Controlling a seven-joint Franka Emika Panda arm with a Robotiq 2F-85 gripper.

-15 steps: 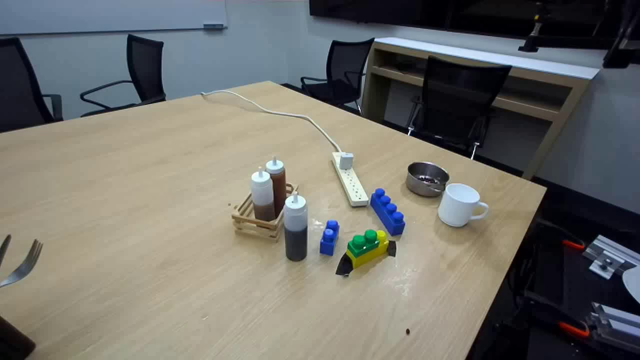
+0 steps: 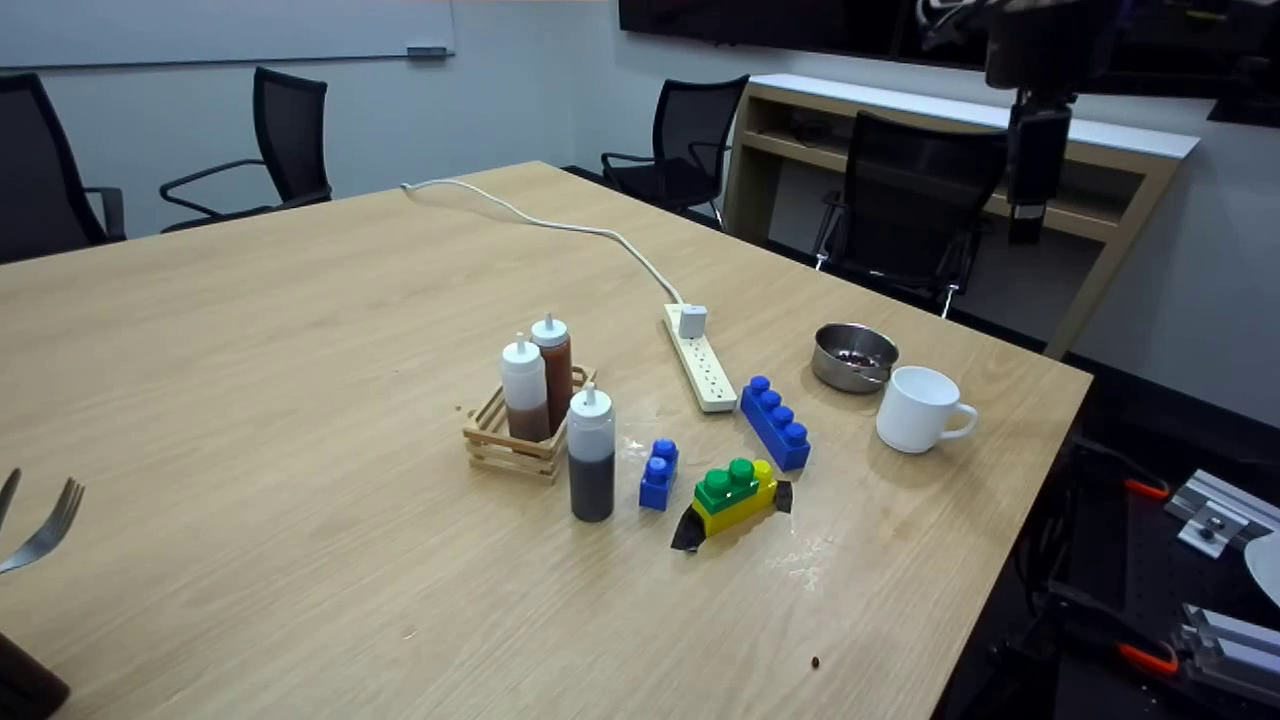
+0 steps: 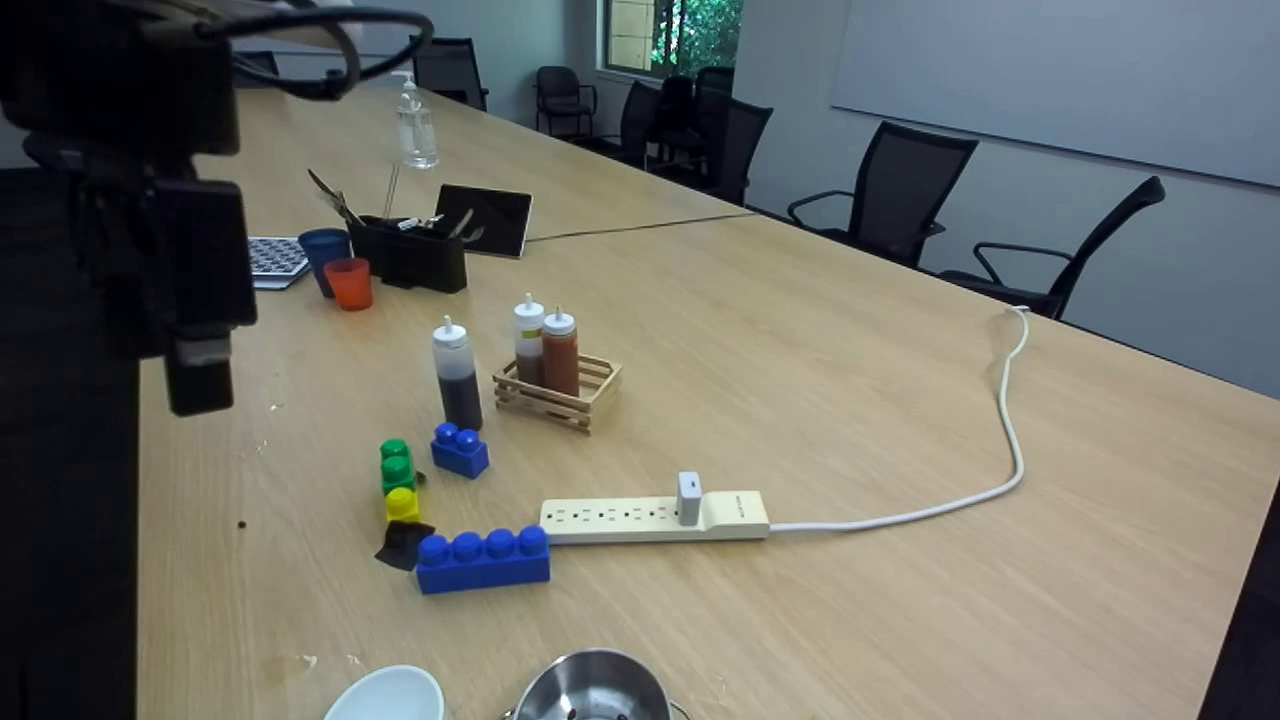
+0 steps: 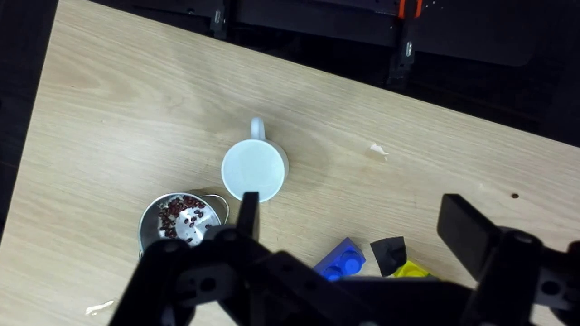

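Observation:
My gripper is open high above the table, its two dark fingers wide apart with nothing between them. In exterior view 1 the gripper (image 2: 1028,228) hangs at the upper right, above the table's edge. Below it in the wrist view, a white mug (image 4: 254,169) stands upright and looks empty, handle toward the near edge. Beside the mug is a small metal pot (image 4: 153,220) holding dark red beans. A long blue block (image 2: 775,426), a short blue block (image 2: 655,480) and a green block (image 2: 728,484) on a yellow block (image 2: 734,510) sit in mid-table.
A sauce bottle (image 2: 591,462) stands by a wooden crate (image 2: 513,458) with two more bottles. The power strip (image 2: 702,366) trails a white cord. Cups and a black utensil holder (image 3: 414,254) are farther off. Bare table lies around the mug.
The arm has come lower into exterior view 1 at the upper right, where its gripper was only partly in sight a second ago. The objects on the table have not moved.

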